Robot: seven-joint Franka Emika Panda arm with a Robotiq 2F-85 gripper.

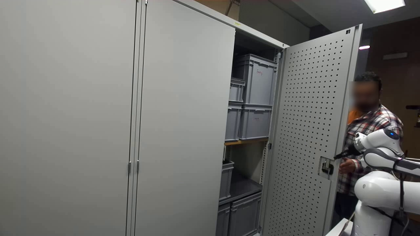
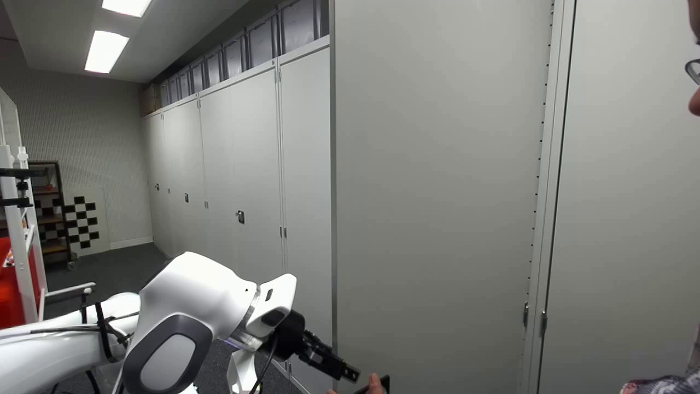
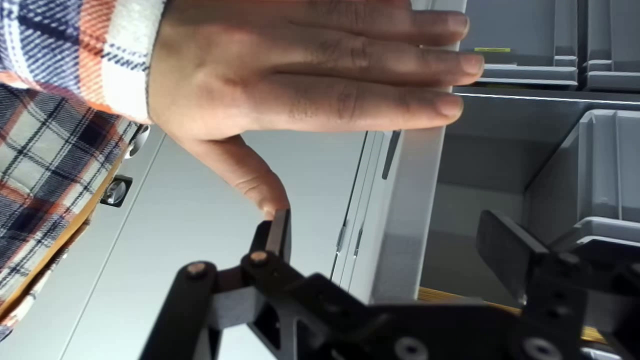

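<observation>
A tall grey cabinet door (image 1: 311, 118) stands swung open, its perforated inner side facing exterior view 1. The latch (image 1: 327, 167) sits near its free edge. My gripper (image 1: 335, 157) is beside that edge at latch height. In the wrist view my gripper is open, fingers wide apart, with the door's edge (image 3: 408, 222) showing in the space between them. Whether either finger touches the door cannot be told. A person's hand (image 3: 240, 78) lies flat across the door edge above the fingers, its thumb close to the left fingertip (image 3: 277, 234).
Behind the door, grey bins (image 1: 258, 84) stand on shelves inside the cabinet. The neighbouring door (image 1: 185, 118) is closed. A person in a plaid shirt (image 1: 384, 118) stands close behind the open door, near my arm. More closed cabinets (image 2: 239, 151) line the wall.
</observation>
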